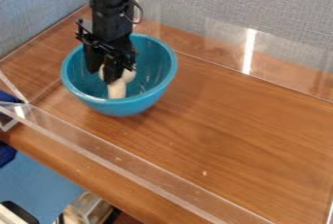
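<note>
A teal bowl (pixel 152 82) stands on the wooden table at the upper left. My black gripper (pixel 115 69) reaches down into it, shut on a pale, beige object (pixel 116 89) that hangs upright inside the bowl. Its exact shape is partly hidden by the fingers.
The wooden table (pixel 235 140) is bare to the right of the bowl, inside clear low walls. A grey padded wall stands behind. Blue and dark items lie off the table's left edge.
</note>
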